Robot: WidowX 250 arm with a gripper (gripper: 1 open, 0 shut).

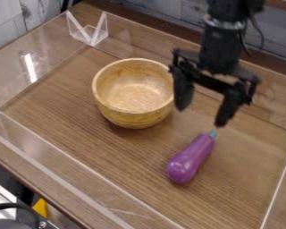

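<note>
My gripper point(203, 113) is open, pointing down from the top of the view, its dark fingers above and to the right of a wooden bowl point(133, 107). A purple eggplant point(191, 159) with a small stem end lies on the wooden table point(86, 170), below the gripper and apart from it. Nothing shows between the fingers.
A clear wire-like holder point(88, 31) stands at the back left. The table is clear at the left and lower right. A dark object point(21, 219) shows at the bottom-left edge.
</note>
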